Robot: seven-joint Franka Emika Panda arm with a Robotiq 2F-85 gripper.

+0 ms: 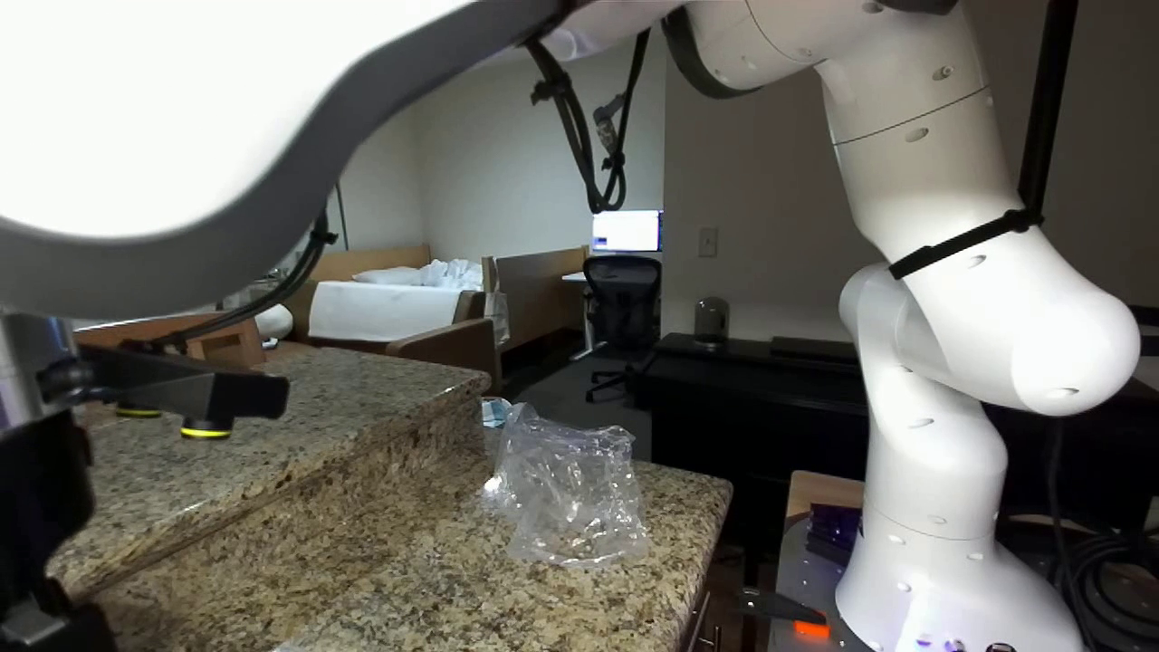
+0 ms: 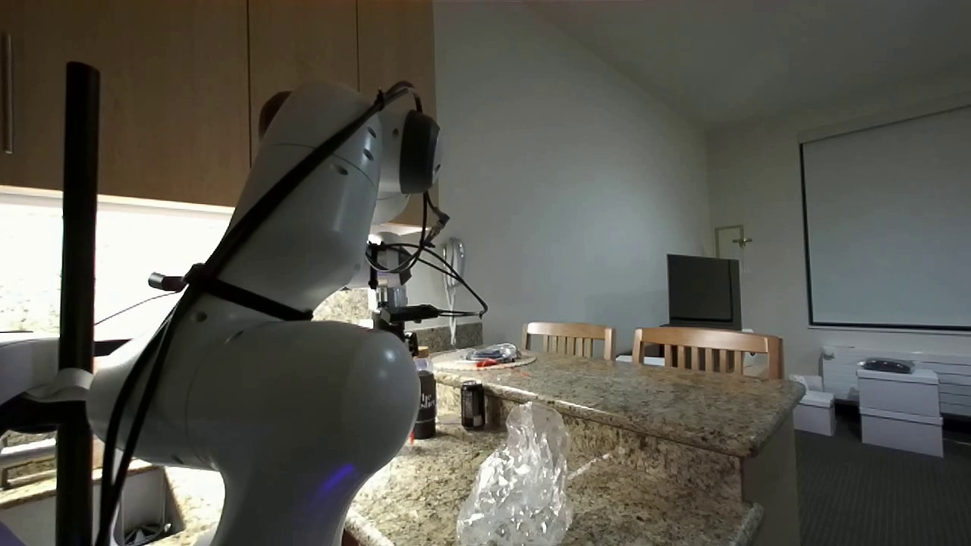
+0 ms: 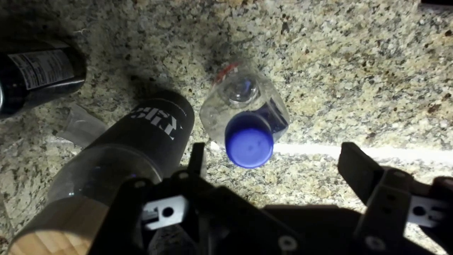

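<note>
My gripper stands open in the wrist view, its two black fingers wide apart. Between and just beyond them is a clear plastic bottle with a blue cap, standing on the granite counter; neither finger appears to touch it. Close by the left finger, a clear and black bottle with a wooden lid stands. A clear plastic bag rests crumpled on the lower counter in the first exterior view. The blue-capped bottle cannot be made out in either exterior view.
A dark can stands left of the bottles, also seen as a black can against the raised ledge. That raised counter borders the lower one. Right of the blue-capped bottle, the counter is bare.
</note>
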